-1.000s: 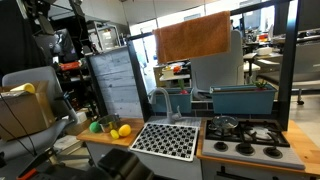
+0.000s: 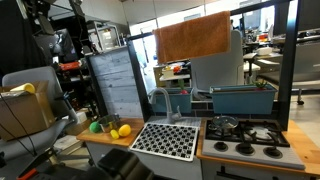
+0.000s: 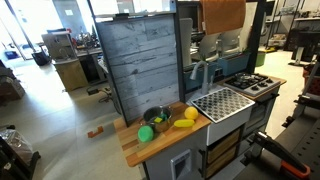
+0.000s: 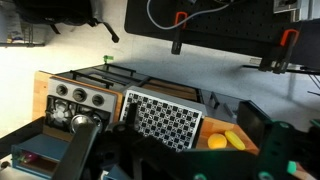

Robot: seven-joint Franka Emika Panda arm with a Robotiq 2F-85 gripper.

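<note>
My gripper hangs high over the toy kitchen in the wrist view, its two dark fingers wide apart and nothing held between them. Below it lies the white perforated sink cover (image 4: 165,118). An orange-yellow ball (image 4: 217,141) and a long yellow piece (image 4: 235,140) rest on the wooden counter near the right finger. In exterior view 2, a metal pot (image 3: 157,126) with small coloured pieces inside stands behind a green round object (image 3: 146,133). A silver pot (image 2: 224,124) sits on the black-and-steel stove (image 2: 247,143) at the right.
A grey faucet (image 2: 168,97) rises behind the sink cover. Above it hangs an orange cloth (image 2: 192,40), and a teal bin (image 2: 243,101) stands on the back shelf. A grey plank panel (image 3: 146,65) walls off the counter's left end. Open air surrounds the raised arm.
</note>
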